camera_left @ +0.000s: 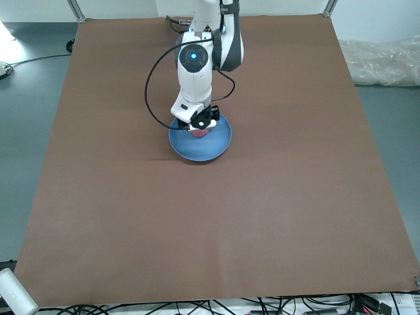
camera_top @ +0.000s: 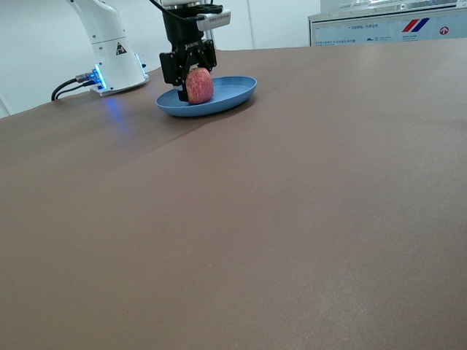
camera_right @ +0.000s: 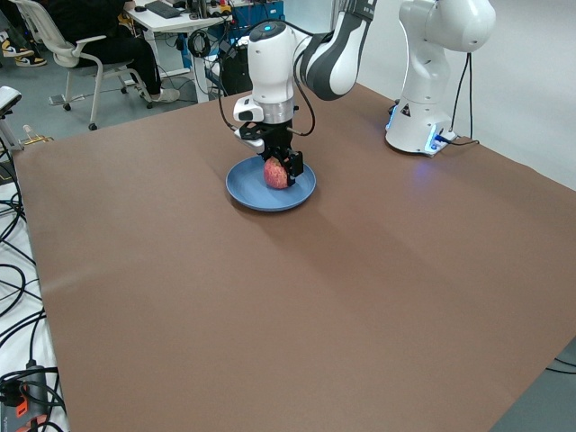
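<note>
A red apple [camera_top: 199, 86] is at the blue plate [camera_top: 228, 95], held low within the black fingers of my gripper [camera_right: 281, 175] as seen in the top and right views. Whether it rests on the plate's surface is hard to tell. In the left view the arm's head mostly hides the apple [camera_left: 199, 133], with the plate [camera_left: 220, 143] showing around it. My gripper's fingers stand around the apple.
The wide brown table [camera_left: 216, 223] is otherwise clear. My white arm base [camera_right: 418, 126] stands at the table's edge. Cables [camera_left: 289, 305] lie beyond the table's edges.
</note>
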